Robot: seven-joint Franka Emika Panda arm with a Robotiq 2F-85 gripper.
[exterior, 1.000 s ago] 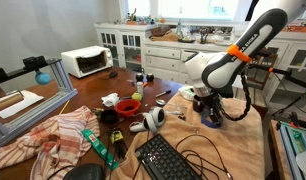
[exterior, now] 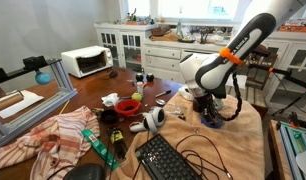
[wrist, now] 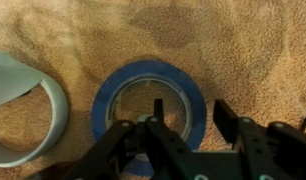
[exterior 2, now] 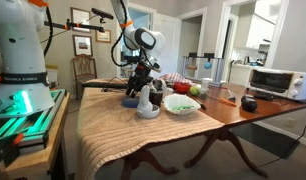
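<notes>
A roll of blue tape (wrist: 108, 100) lies flat on the tan cloth, its hollow middle showing the cloth in the wrist view. My gripper is above it with its fingers apart, one over the ring's hollow and the other beyond its right-hand outer edge. The roll's right wall (wrist: 197, 116) shows in the gap; whether the fingers reach down beside it I cannot tell. From outside, the blue roll (exterior: 213, 122) is partly hidden under the gripper, and in the other exterior view the roll (exterior 2: 131, 102) shows behind a white object.
A white ring-shaped object (wrist: 55, 95) lies close left of the roll. Beside the arm are a black keyboard (exterior: 171, 160) and cables on the cloth. A white basket (exterior 2: 180, 106) stands nearby. Bare cloth (exterior 2: 123, 140) spreads along the table's near edge.
My arm and gripper have shifted slightly to the left in exterior view 1. The blue roll and the objects around it appear to lie where they were.
</notes>
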